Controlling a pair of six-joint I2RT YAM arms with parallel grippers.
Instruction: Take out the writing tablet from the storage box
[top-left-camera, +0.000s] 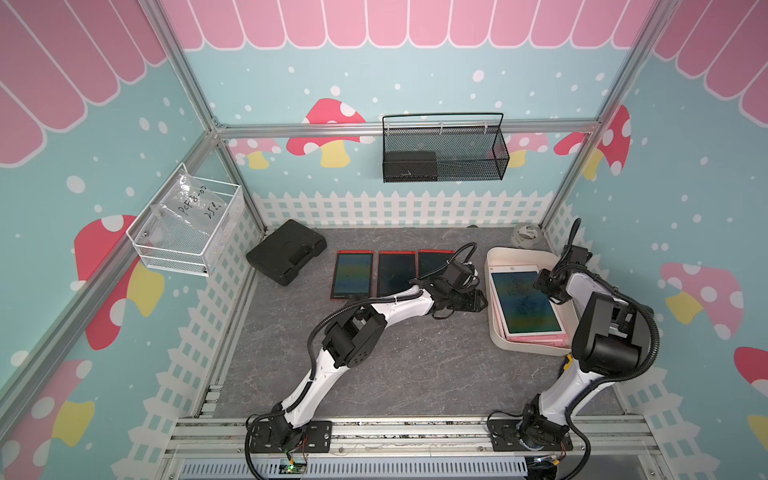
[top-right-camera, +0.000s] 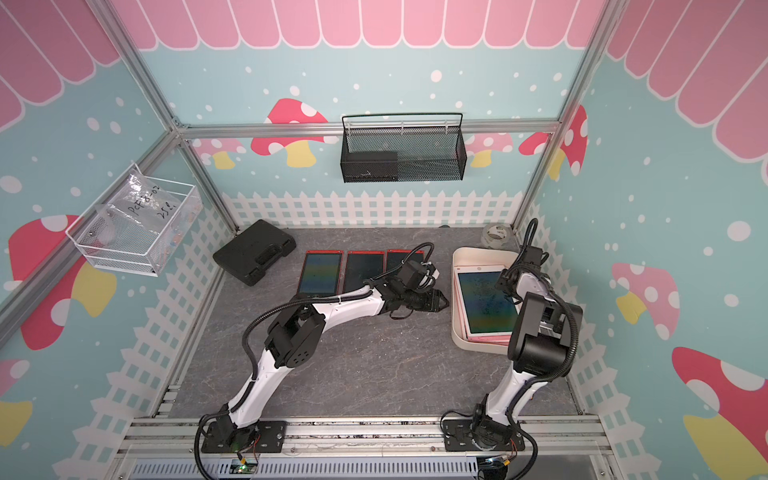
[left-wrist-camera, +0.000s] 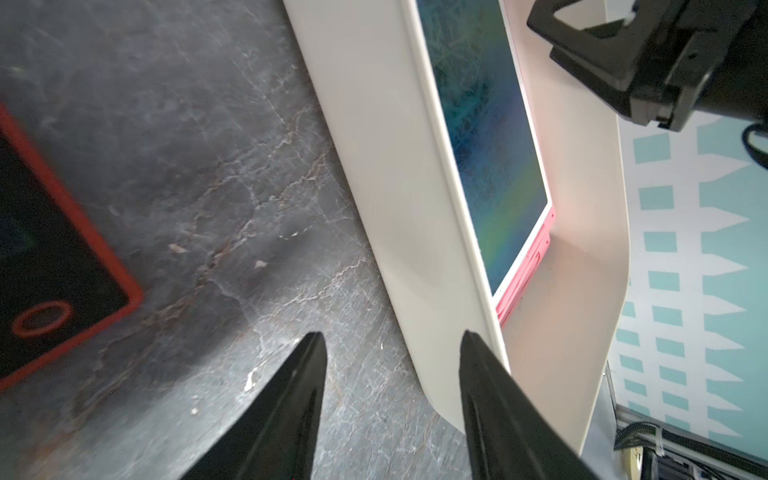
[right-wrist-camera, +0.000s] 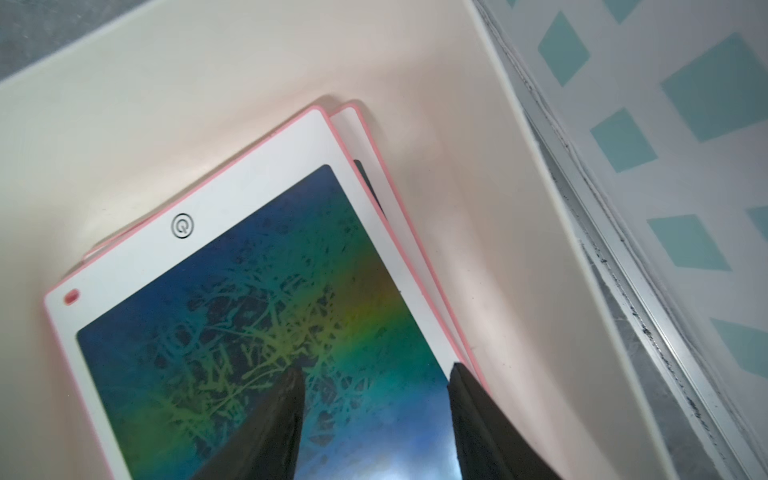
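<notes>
A cream storage box holds stacked white writing tablets with pink edges, the top tablet screen up, also clear in the right wrist view. My left gripper is at the box's outer left wall, fingers apart with nothing seen between them. My right gripper hangs open inside the box's outline, over the right part of the top tablet.
Three red-framed dark tablets lie left of the box, partly behind my left arm. A black case sits back left, a tape roll behind the box. The table front is clear.
</notes>
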